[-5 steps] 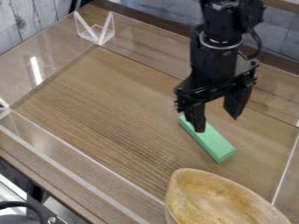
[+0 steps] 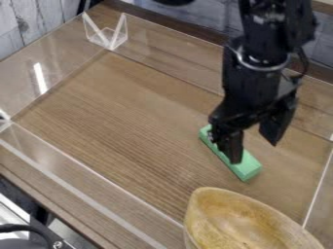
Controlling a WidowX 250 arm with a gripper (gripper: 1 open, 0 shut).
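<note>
My black gripper (image 2: pixel 254 138) is open above a green rectangular block (image 2: pixel 242 163) lying on the wooden table, its fingers near the block's upper part. The arm hides part of the block. A large yellow bowl (image 2: pixel 228 224) sits at the bottom right, just below the block.
A clear plastic holder (image 2: pixel 107 31) stands at the back left. The left and middle of the table (image 2: pixel 104 126) are clear. The table's left edge runs along the lower left.
Since about a second ago the gripper has come lower in the view, nearer the green block. The block and bowl look unmoved.
</note>
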